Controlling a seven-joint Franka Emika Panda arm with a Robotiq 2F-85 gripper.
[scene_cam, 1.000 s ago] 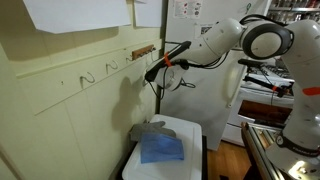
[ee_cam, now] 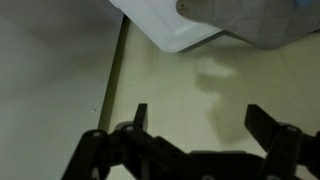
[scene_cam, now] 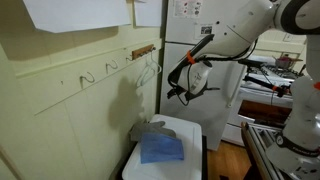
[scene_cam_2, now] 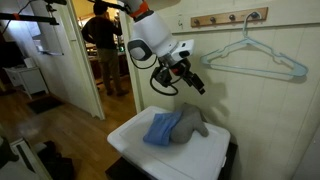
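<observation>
My gripper is open, its two dark fingertips wide apart with only pale wall showing between them. In the second exterior view the gripper's hand points toward the wall, above the white tabletop and to the left of a light-blue hanger. That hanger hangs from the wooden hook rail, clear of the fingers. On the tabletop lie a blue cloth and a crumpled grey cloth beside it. The grey cloth also shows at the top of the wrist view.
Several more hooks line the pale wall on the left. A white fridge stands behind the arm. The near-left part of the tabletop is bare. In the second exterior view a person stands in the far doorway.
The arm has drawn back from beside the hanger and hook rail, moving right and lower in the first exterior view. Both cloths lie as before.
</observation>
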